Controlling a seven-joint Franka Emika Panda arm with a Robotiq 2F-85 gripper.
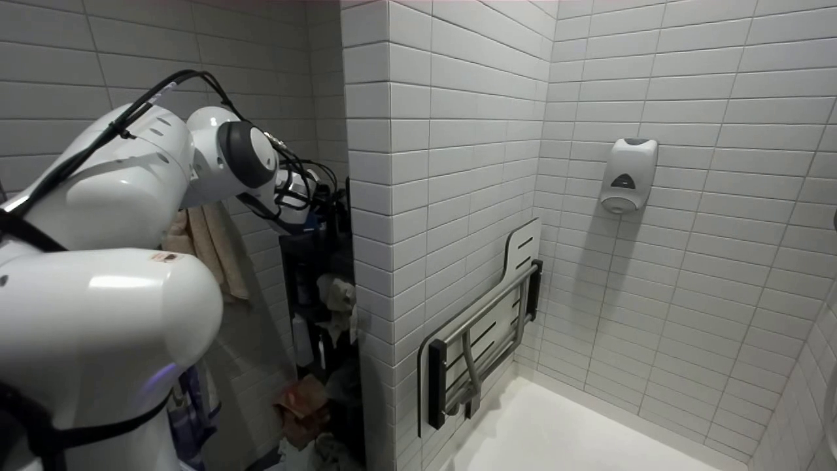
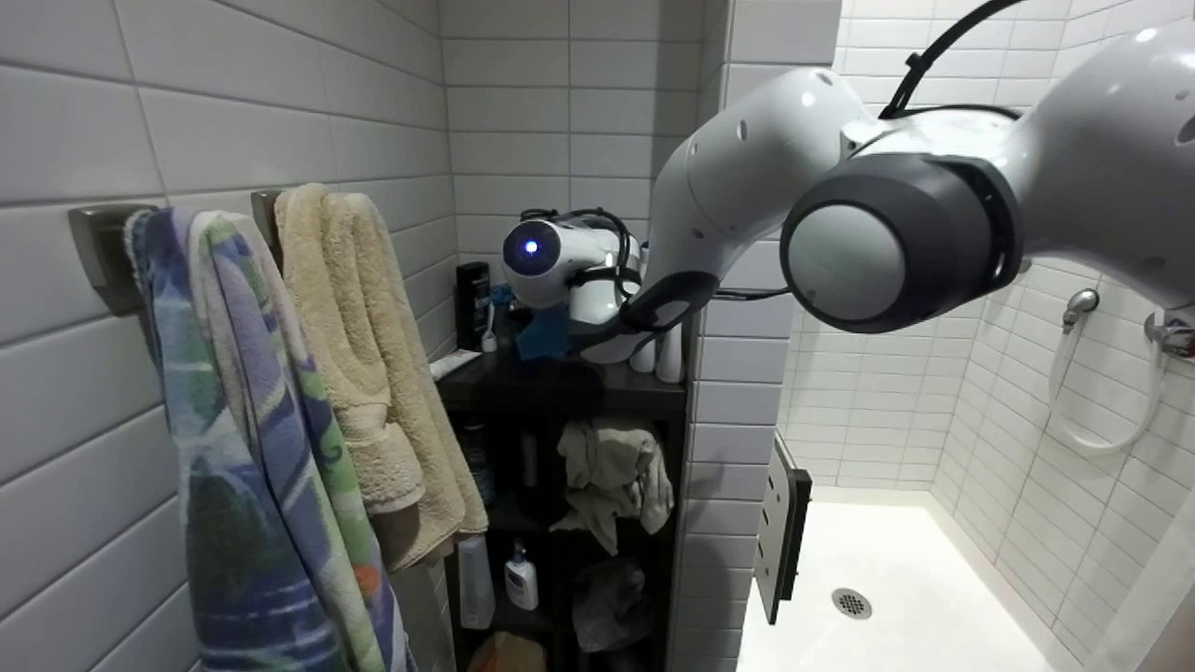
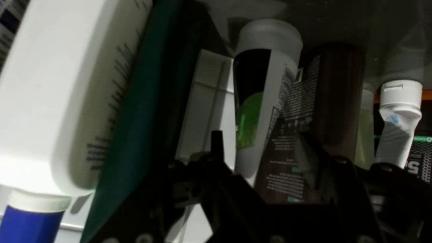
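In the wrist view my gripper is open, its dark fingers (image 3: 217, 146) spread apart. A white tube with a black and green label (image 3: 247, 109) and a dark brown bottle (image 3: 338, 101) show in the gap between them. Whether either finger touches them cannot be told. To the left are a large white bottle (image 3: 44, 89) and a dark green item (image 3: 129, 141). In both exterior views the arm's wrist (image 2: 588, 263) is over the dark shelf unit (image 2: 560, 392); the fingers are hidden there.
A crumpled white tube (image 3: 397, 121) stands at the right of the wrist view. Towels (image 2: 364, 370) hang on the left wall. A tiled wall edge (image 1: 373, 235) stands close right of the arm. Lower shelves hold cloths (image 2: 616, 470) and a pump bottle (image 2: 521, 577).
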